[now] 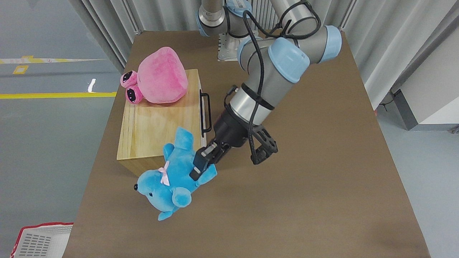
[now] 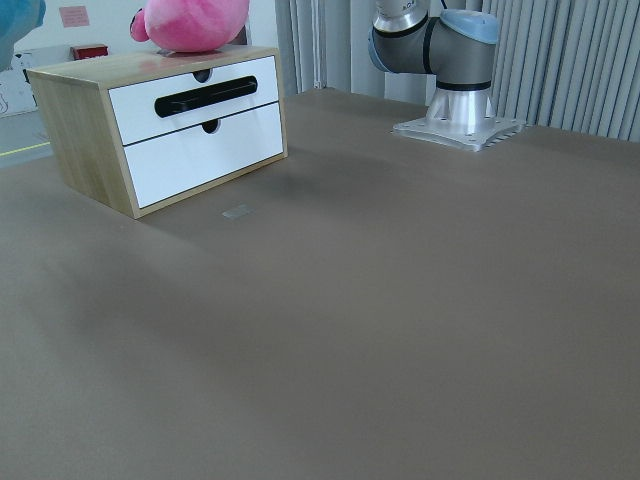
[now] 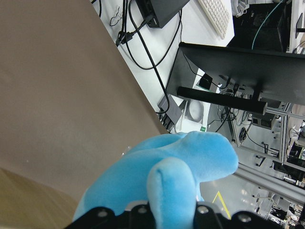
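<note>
A blue plush bear (image 1: 168, 189) with a pink bow hangs in my gripper (image 1: 197, 170) at the near edge of the wooden cabinet (image 1: 157, 129). In the wrist view its blue body (image 3: 124, 181) fills the bottom, between the black fingers. Only a sliver of blue plush (image 2: 18, 20) shows at the left view's top corner. A pink plush toy (image 1: 161, 75) with black-eyed bumps lies on the far part of the cabinet top.
The cabinet has white drawer fronts (image 2: 200, 150) and a black handle (image 1: 208, 114). The brown table (image 1: 322, 180) is clear on the right and near side. A white red-rimmed basket (image 1: 43, 240) sits on the floor at lower left.
</note>
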